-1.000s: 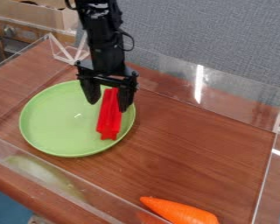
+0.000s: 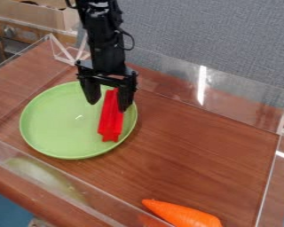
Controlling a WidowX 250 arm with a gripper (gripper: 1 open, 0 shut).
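A long red object point(image 2: 110, 124) lies on a green plate point(image 2: 56, 124), toward its right side. My black gripper point(image 2: 107, 90) hangs over the back part of the plate, open, its fingers around or just above the far end of the red object; whether they touch it I cannot tell. An orange carrot point(image 2: 181, 213) lies at the front right, away from the plate.
The wooden table point(image 2: 209, 151) is bordered by clear low walls and is otherwise bare right of the plate. A white wire frame point(image 2: 64, 51) stands at the back left, near a box point(image 2: 26, 16). A grey wall is behind.
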